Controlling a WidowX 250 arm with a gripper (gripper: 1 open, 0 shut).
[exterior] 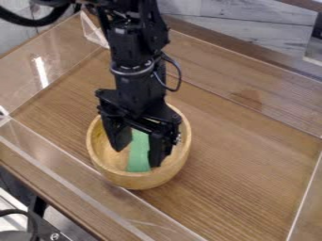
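My black gripper (137, 135) hangs from the top left down into a wooden bowl (116, 173) at the middle left, its fingers open and spread over a green object (142, 152) that lies inside. The gripper covers part of the green object and the back of the bowl. I cannot tell whether the fingers touch it.
The wooden table (246, 141) is clear to the right of the bowl and at the back left. A pale, marbled wall (258, 24) runs along the back right. A dark cable (19, 223) lies at the lower left edge.
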